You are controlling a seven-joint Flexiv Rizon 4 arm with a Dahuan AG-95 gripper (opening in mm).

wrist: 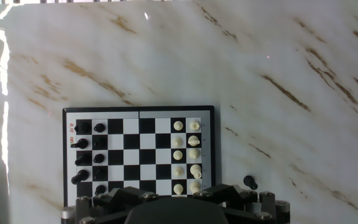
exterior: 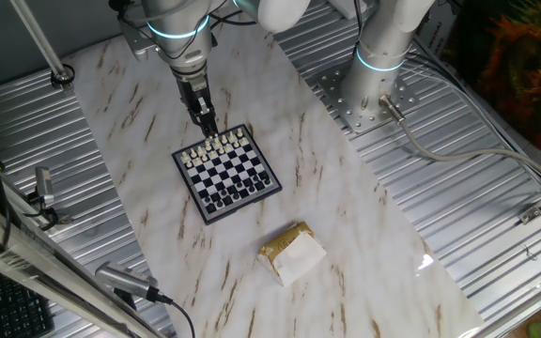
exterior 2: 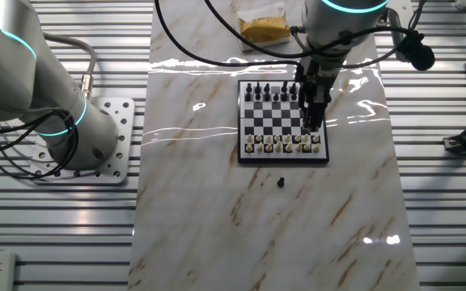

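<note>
A small chessboard [exterior: 225, 173] lies flat on the marble-patterned table, with white pieces [exterior: 216, 147] along one side and black pieces [exterior: 237, 194] along the opposite side. One black chess piece [exterior 2: 281, 182] is off the board, on the table beyond the white side; the wrist view also shows this loose black piece [wrist: 250, 182], right of the board. My gripper [exterior: 210, 131] points down near the white side of the board, above it as far as I can tell. Only its dark upper linkages show along the wrist view's bottom edge. Its fingertips are hidden there, so its opening is unclear.
A gold-and-white packet [exterior: 291, 253] sits on the table beyond the black side. The base of my arm [exterior: 379, 70] stands on a perforated plate beside the table. Cables [exterior 2: 241, 61] hang across the second exterior view. Much of the tabletop is bare.
</note>
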